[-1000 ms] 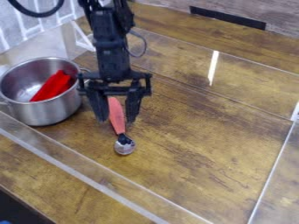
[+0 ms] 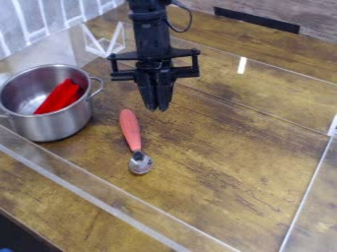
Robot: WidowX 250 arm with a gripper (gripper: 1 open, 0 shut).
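Observation:
My gripper [image 2: 156, 96] hangs over the table above and just behind a spoon-like utensil [image 2: 130, 133] with a pink-red handle and a round metal head, which lies on the wooden table toward the viewer. Its fingers point down; whether they are open or shut is hard to make out. A steel pot [image 2: 37, 124] at the left holds a red object [image 2: 58, 96].
The wooden table [image 2: 243, 157] is otherwise clear to the right and front. White tape strips mark it. A white object [image 2: 102, 41] stands at the back left.
My gripper has risen and moved back, away from the utensil, which now shows fully and lies in about the same place.

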